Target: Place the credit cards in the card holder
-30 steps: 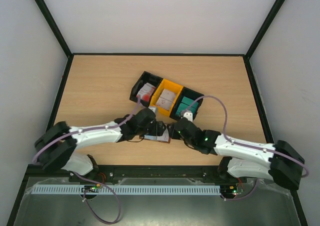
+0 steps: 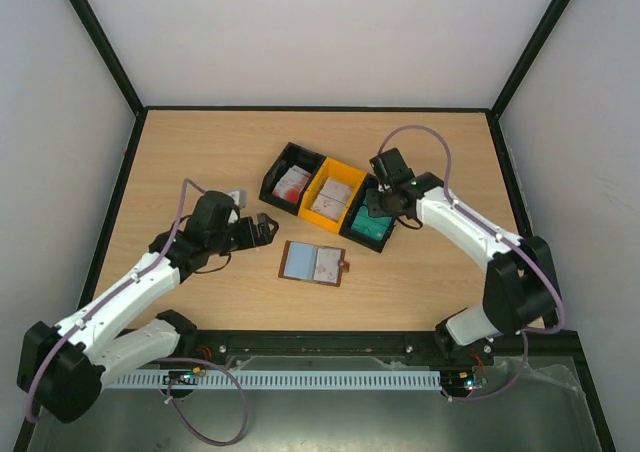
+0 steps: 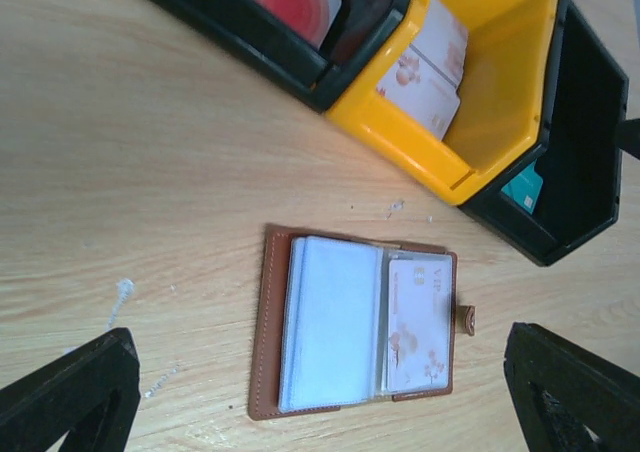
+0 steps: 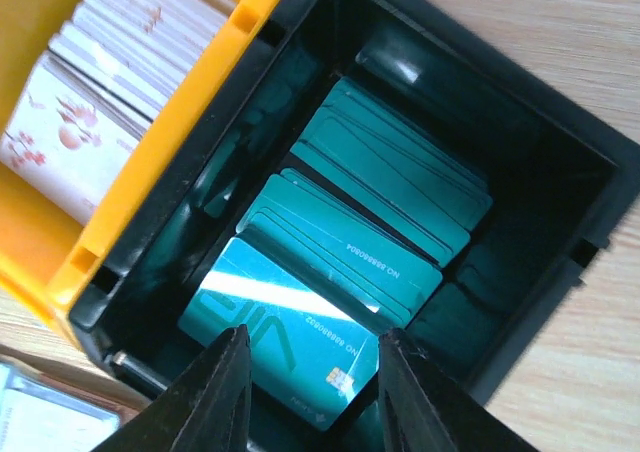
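The brown card holder (image 3: 266, 322) lies unfolded on the table, with a pale blue sleeve (image 3: 332, 322) on its left half and a white floral card (image 3: 419, 324) on its right. Teal credit cards (image 4: 290, 332) lean in several layers inside the right black bin (image 4: 480, 47). Over that bin is my right gripper, its fingers part open; the fingertips overlap the front teal card in view, with no card clearly held. My left gripper is wide open and empty, to the upper left of the holder in the top view (image 2: 270, 229).
A yellow bin (image 2: 345, 174) with white floral cards (image 4: 70, 137) adjoins the teal cards' bin. Beyond it stands another black bin (image 2: 277, 168) with red-and-white cards (image 2: 292, 184). The table is clear to the left and right.
Both grippers were close together over the card holder a second ago. Over the last second my left arm has moved left, and my right has moved up and right to the teal cards' bin.
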